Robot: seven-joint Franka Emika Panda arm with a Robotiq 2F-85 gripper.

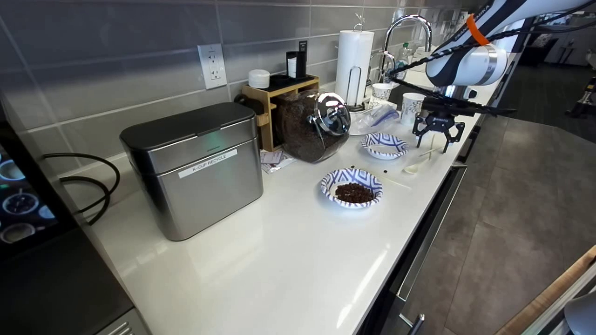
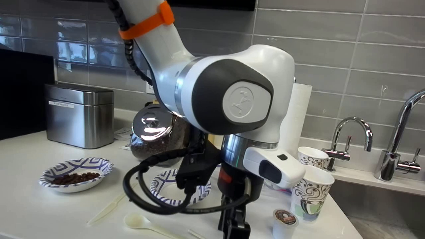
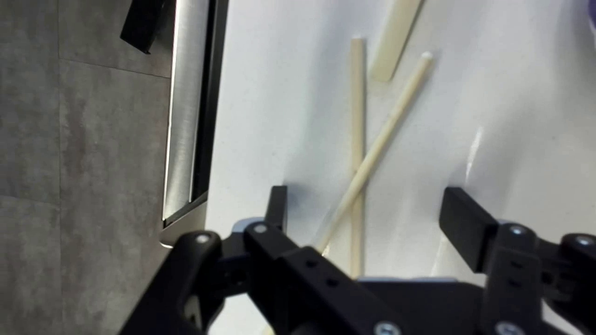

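My gripper is open low over the counter, close to its front edge. In the wrist view, two thin pale sticks lie crossed between and ahead of the fingers. The straight stick (image 3: pixel 358 106) is partly covered by the slanting stick (image 3: pixel 394 114), whose far end looks slightly raised. A wider pale handle end (image 3: pixel 394 42) lies just beyond them. Nothing is clamped between the fingers. Exterior view 1 shows the gripper (image 1: pixel 433 144) beyond a pale spoon (image 1: pixel 411 168). In exterior view 2 the gripper's lower part is cut off by the frame.
A patterned bowl with dark brown pieces (image 1: pixel 355 193) and an emptier-looking bowl (image 1: pixel 384 146) stand nearby. A paper cup (image 2: pixel 311 194) and a small pod (image 2: pixel 285 223) are close to the arm. A pale knife (image 2: pixel 107 209) lies flat. The counter's near stretch is otherwise clear.
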